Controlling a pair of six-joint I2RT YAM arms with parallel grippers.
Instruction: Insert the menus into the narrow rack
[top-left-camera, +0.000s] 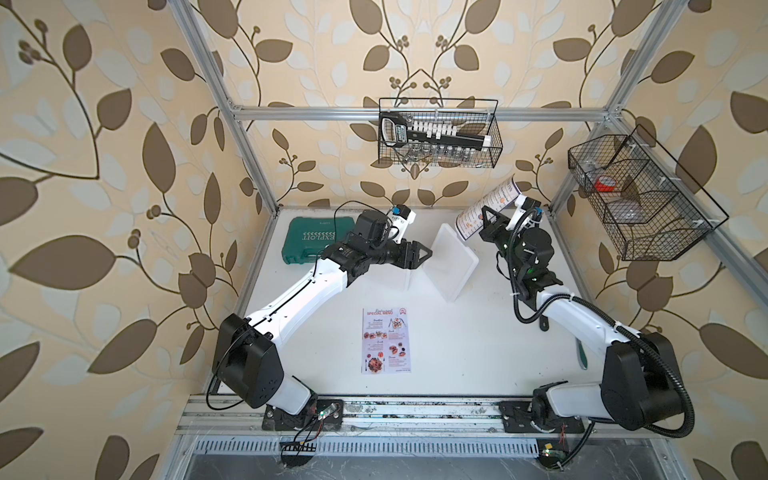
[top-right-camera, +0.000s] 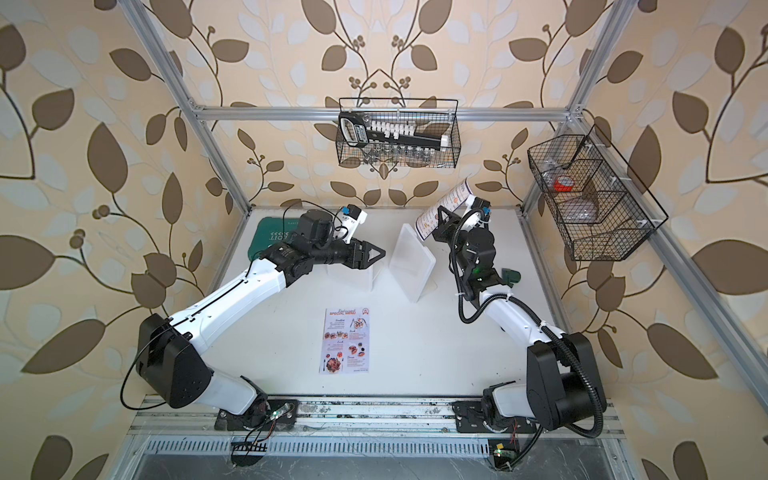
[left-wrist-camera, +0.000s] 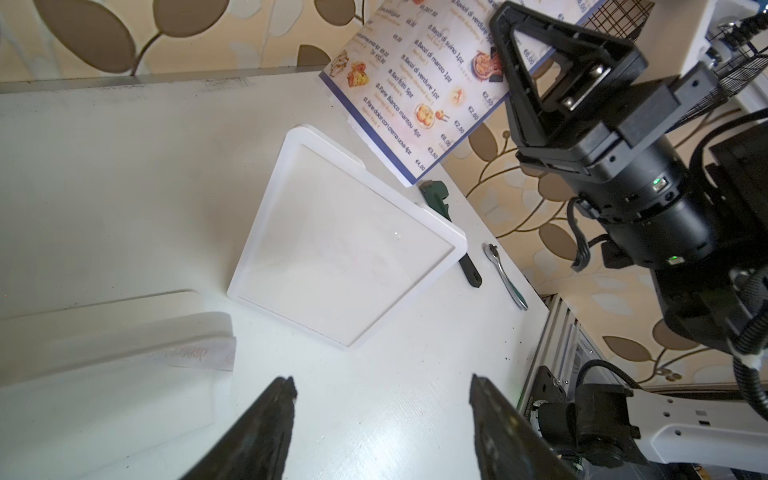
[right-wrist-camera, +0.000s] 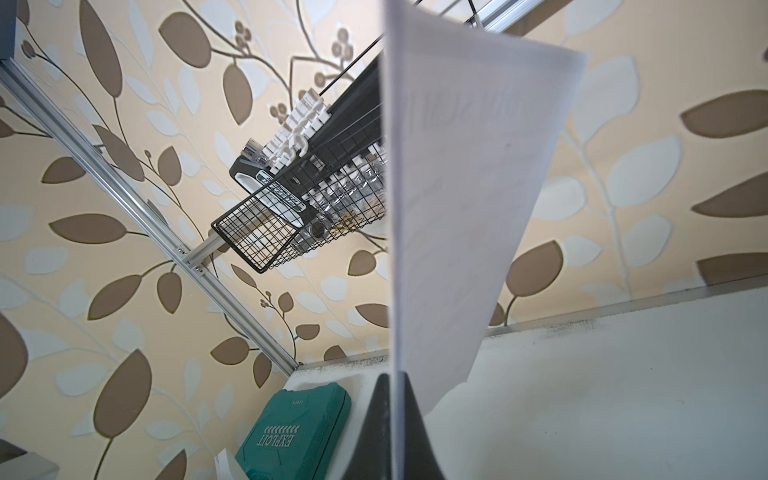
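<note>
A long menu with a blue border hangs in the air at the back right, its plain side (right-wrist-camera: 472, 200) facing the right wrist view. My right gripper is shut on its edge. Another menu (top-left-camera: 386, 341) lies flat at the table's front. A white, shallow, rimmed piece (left-wrist-camera: 344, 240) stands tilted near the middle. Left of it is a white holder (left-wrist-camera: 120, 360) with a printed sheet corner showing at its end; which one is the narrow rack, I cannot tell. Beside the rimmed piece, my left gripper is open, with nothing between its fingers.
A green case (top-left-camera: 308, 238) sits at the back left. Tools with dark handles, including a ratchet (left-wrist-camera: 505, 276), lie along the right side. Wire baskets hang on the back wall (top-left-camera: 440, 136) and right wall (top-left-camera: 648, 196). Clear table lies around the flat menu.
</note>
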